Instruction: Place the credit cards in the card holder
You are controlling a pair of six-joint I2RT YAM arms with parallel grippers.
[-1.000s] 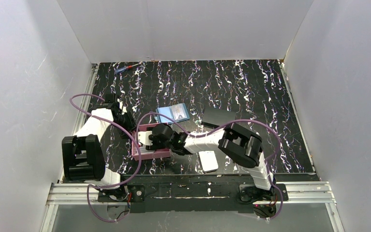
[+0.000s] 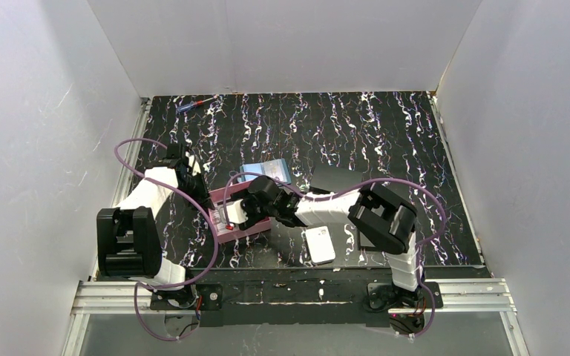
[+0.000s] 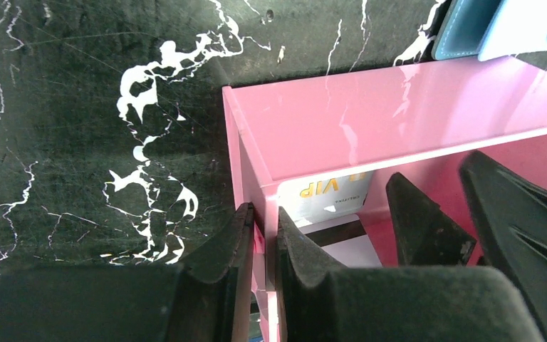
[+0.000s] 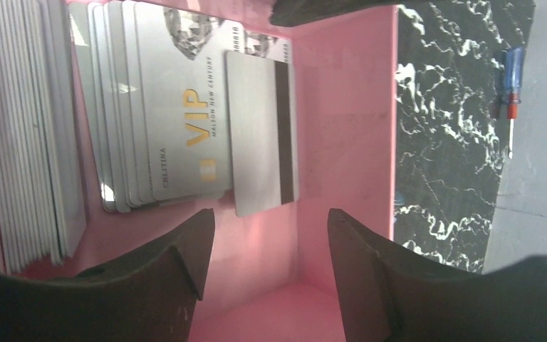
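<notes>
The pink box [image 2: 256, 229] stands at the front left of the table, with rows of credit cards inside. In the right wrist view, a silver card [image 4: 253, 128] with a dark stripe lies against a grey VIP card [image 4: 181, 107]. My left gripper is shut on the pink box's corner wall. Inside the box, my right gripper is open, with no card between its fingers; the cards lie beyond the fingertips. Just behind the box lies the open blue card holder [image 2: 274, 170], a pale card showing in it.
A black flat case [image 2: 336, 177] and a white flat object [image 2: 320, 245] lie right of the box. A screwdriver [image 2: 193, 104] rests at the back left. The back of the table is mostly clear.
The pink box has shifted slightly right and turned a little, with my left gripper at its wall. My right arm has moved to the right while its gripper stays over the box.
</notes>
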